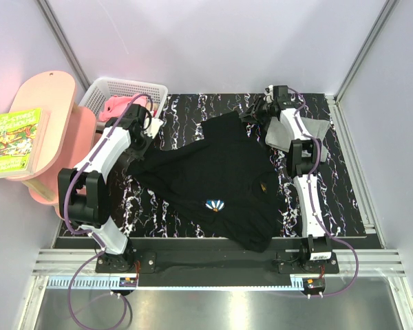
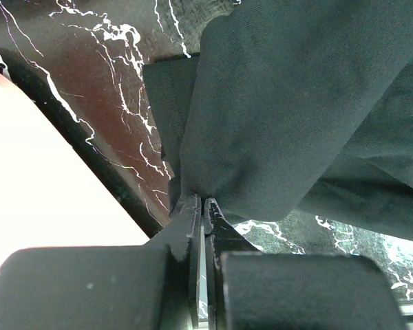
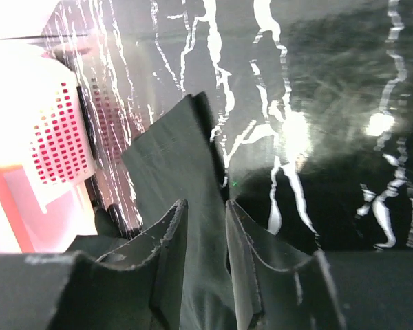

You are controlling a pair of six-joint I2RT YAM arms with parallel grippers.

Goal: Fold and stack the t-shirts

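Observation:
A black T-shirt (image 1: 206, 179) with a small white-and-blue print lies spread over the middle of the dark marble table. At its left end my left gripper is shut on the dark cloth (image 2: 289, 103), pinching it at the fingertips. My right gripper is at the back right, part open at a raised-edged sleeve (image 3: 179, 158); whether cloth lies between its fingers is unclear. A folded grey shirt (image 1: 316, 130) lies at the right, partly behind the right arm.
A white basket (image 1: 103, 89) with pink cloth stands at the back left. A pink shelf (image 1: 62, 117) with a book borders the left side. Bare table shows along the back and right.

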